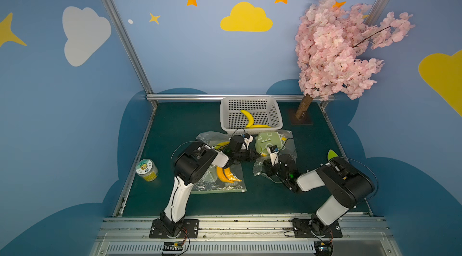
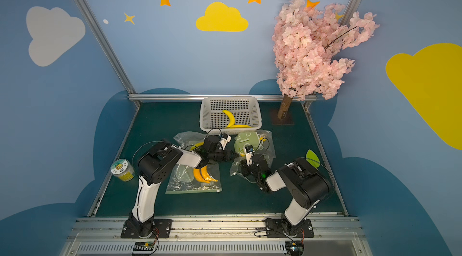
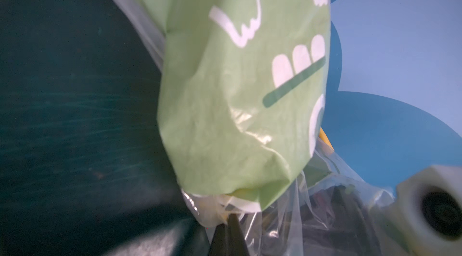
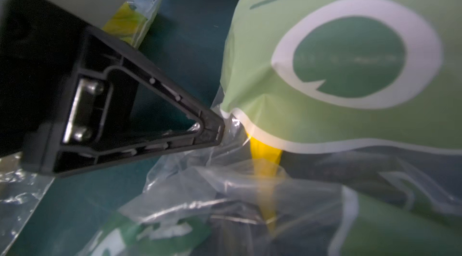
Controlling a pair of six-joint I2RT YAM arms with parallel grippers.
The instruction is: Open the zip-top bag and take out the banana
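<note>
The green-printed clear zip top bag [image 1: 269, 141] lies right of centre, its mouth spread toward the front. A yellow banana [image 4: 264, 152] shows through the clear plastic at that mouth. My left gripper is shut at the bag's near left edge; in the right wrist view, thin plastic gathers at the tip of its fingers [image 4: 209, 128]. Inside the mouth is my right gripper [image 1: 267, 163], its fingers under loose clear plastic. Its fingertips cannot be made out in the right wrist view, nor can its opening be judged from above.
Another clear bag [image 1: 231, 187] with bananas lies under the left arm. A grey basket [image 1: 226, 123] holding yellow bananas stands behind. A lidded jar [image 1: 146, 169] is at far left, and a green leaf-like object [image 1: 332, 154] at right. The front middle strip is free.
</note>
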